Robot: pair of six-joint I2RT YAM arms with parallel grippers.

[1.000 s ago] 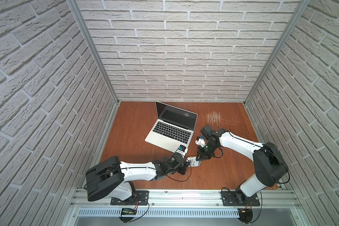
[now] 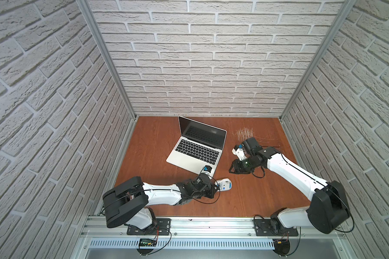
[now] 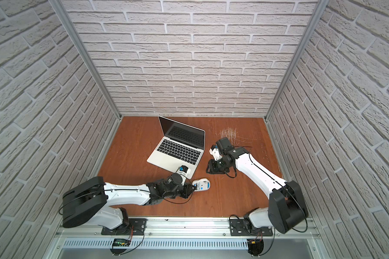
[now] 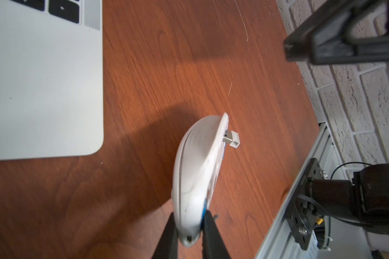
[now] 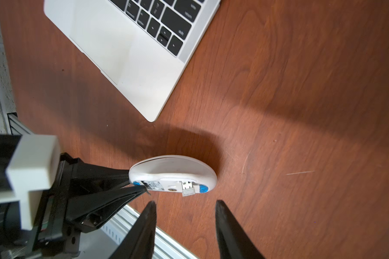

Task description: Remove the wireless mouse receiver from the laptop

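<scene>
A white mouse [image 4: 194,168] is held on its side by my left gripper, shut on its end, beside the laptop's front right corner, underside showing with blue feet. A small USB receiver [image 5: 187,188] sticks out of that underside, clearest in both wrist views. The open silver laptop [image 2: 188,160] sits at the back centre, screen raised. My right gripper stands open above and to the right of the mouse, nothing between its fingers.
Wooden table [image 2: 151,142] with free room left of the laptop and at the right. A metal rail [image 2: 190,219] runs along the front edge; brick-patterned walls enclose the sides and back.
My right gripper has moved back and right, away from the mouse. The left gripper with the mouse has shifted slightly.
</scene>
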